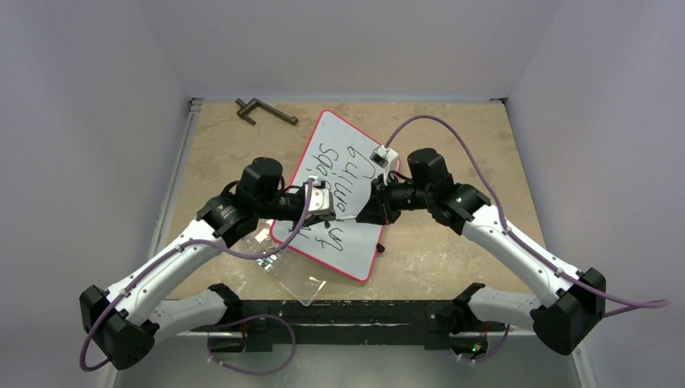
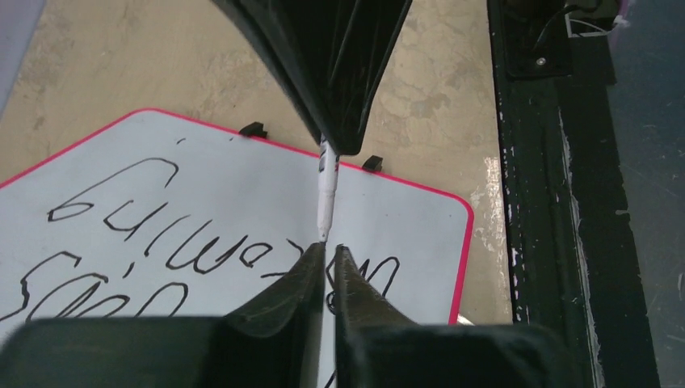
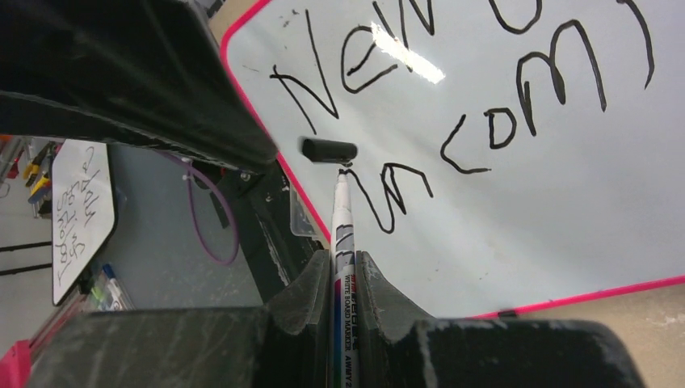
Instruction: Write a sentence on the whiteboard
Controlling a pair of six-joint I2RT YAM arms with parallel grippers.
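My right gripper [image 1: 359, 217] is shut on a white marker [image 3: 345, 234], its bare tip pointing at my left gripper. In the left wrist view the marker's tip comes close to the left fingertips, which stand slightly apart with a narrow gap. A short black cylinder, like a marker cap [image 3: 329, 150], shows beyond the tip in the right wrist view, clear of the left finger [image 3: 202, 121]; whether it is in the air or on the board is unclear. Below both grippers lies the pink-edged whiteboard [image 1: 347, 255] with black handwriting.
A black bent bracket [image 1: 266, 111] lies at the back left. Clear plastic packaging [image 1: 299, 283] lies by the board's lower left edge. Dark clips [image 2: 372, 163] sit along the board's edge. The tabletop at the right is free.
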